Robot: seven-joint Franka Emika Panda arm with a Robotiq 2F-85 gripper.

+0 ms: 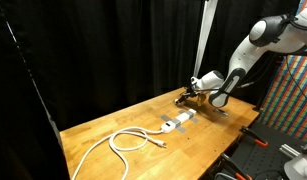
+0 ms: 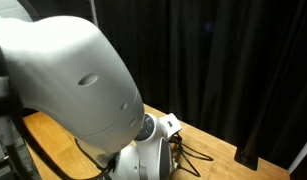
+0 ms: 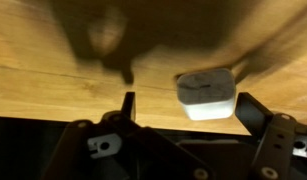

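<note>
A small block, grey on top with a white side, rests on the wooden table in the wrist view. My gripper is open above it. The block appears between the two fingers, much nearer the right finger, with a wide gap to the left one. Whether that right finger touches it, I cannot tell. In exterior view 1 the gripper is low at the table's far side, and the block is hard to make out there. The arm blocks the left part of exterior view 2.
A white power strip lies on grey tape patches mid-table, nearer the viewer than the gripper. Its white cord loops to the left. Black curtains hang behind the far edge. The table's front middle is bare.
</note>
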